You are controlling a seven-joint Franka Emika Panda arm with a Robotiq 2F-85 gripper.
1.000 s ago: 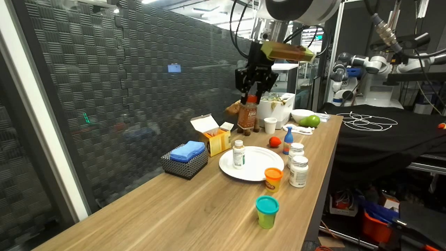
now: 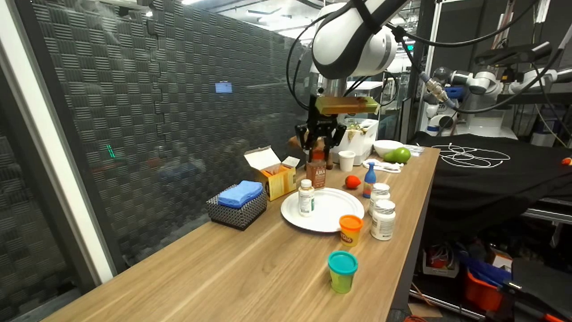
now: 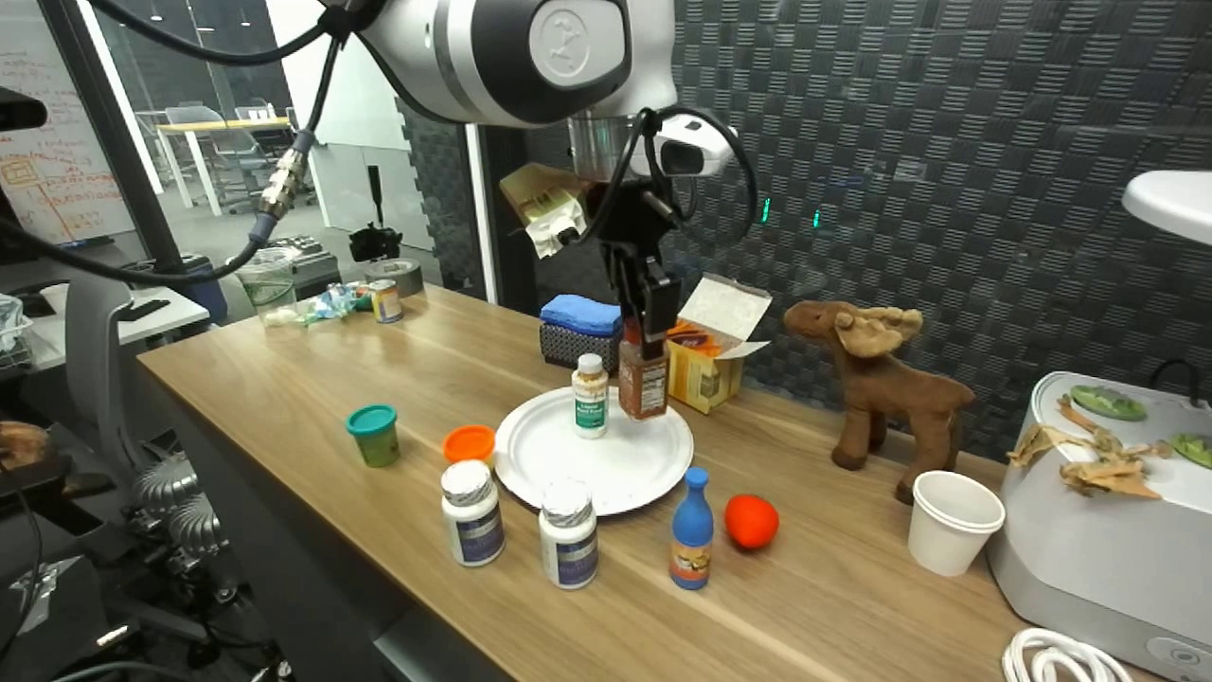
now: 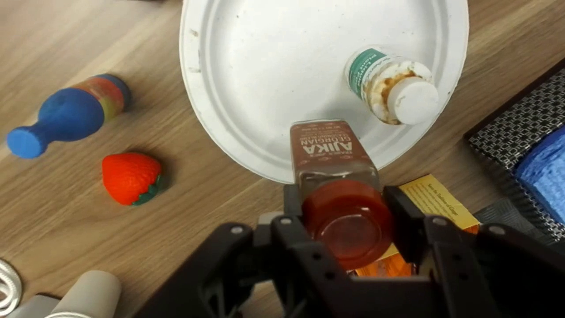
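Observation:
My gripper is shut on the red cap of a spice jar (image 4: pixel 331 145) labelled Ajika. In exterior view 1 the jar (image 2: pixel 316 174) is upright at the far rim of the white plate (image 2: pixel 340 212); in exterior view 2 the jar (image 3: pixel 643 385) is at the plate's back edge. Whether its base touches the plate cannot be told. Close by on the plate stands a white-capped bottle with a green label (image 3: pixel 590 398), apart from the jar.
An open yellow box (image 2: pixel 281 180) and a black basket with a blue cloth (image 2: pixel 236 208) flank the plate. Around it also stand two white pill bottles (image 3: pixel 472 517), a blue bottle (image 3: pixel 690 534), a toy strawberry (image 4: pixel 131 177) and Play-Doh tubs (image 2: pixel 342 271). The table's left front is clear.
The jar, held in my gripper throughout, has come down from above the table behind the plate to the plate's far rim. Other objects stayed put.

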